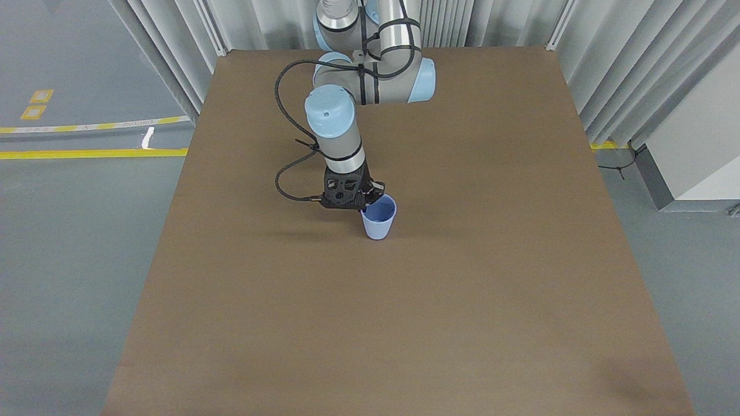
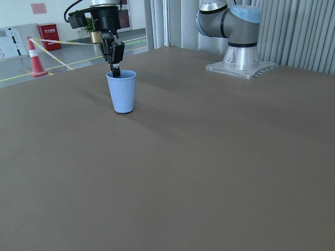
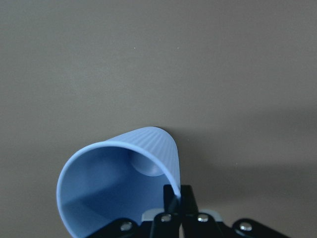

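A pale blue ribbed plastic cup (image 1: 379, 225) (image 2: 123, 97) (image 3: 101, 188) stands upright on the brown table (image 1: 388, 319). My black gripper (image 1: 364, 205) (image 2: 115, 70) points down at the cup's rim. In the wrist view its fingers are closed on the cup's rim, one inside and one outside, with the thin wall between them. In the front view the fingertips are mostly hidden by the gripper body and the cup.
The table is otherwise clear on all sides of the cup. The arm's base (image 2: 241, 63) stands at the back of the table, with grey curtains behind. Floor shows beyond both side edges.
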